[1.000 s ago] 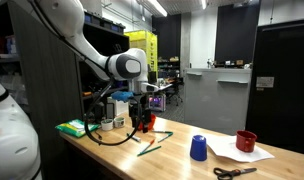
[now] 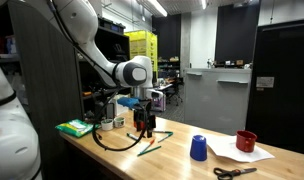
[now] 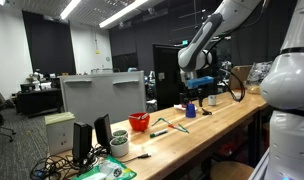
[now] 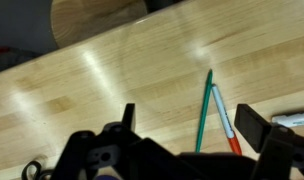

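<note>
My gripper point(image 2: 147, 132) hangs over the wooden table, pointing down. Seen in the wrist view, its fingers point(image 4: 118, 146) are wide apart and the gripper is open, with nothing held. Below it lie a thin green pen point(image 4: 204, 110) and, close beside that, a white marker with a red end point(image 4: 226, 118). Both are nearer the right finger and run partly down behind the gripper body. Another white marker point(image 4: 292, 118) lies at the right edge. In exterior view 1, a teal pen point(image 2: 147, 151) rests on the table near the gripper.
A blue cup point(image 2: 199, 148), scissors point(image 2: 232, 174) and a red mug point(image 2: 245, 141) by white paper point(image 2: 230, 152) stand to the right. Exterior view 2 shows a red basket point(image 3: 140, 122), white mug point(image 3: 119, 138) and green package point(image 3: 120, 172). Bare tabletop point(image 4: 92, 85) surrounds the pens.
The arm has shifted slightly and its hand has turned. In exterior view 1 it now covers more of the red basket behind it. The table objects look unmoved.
</note>
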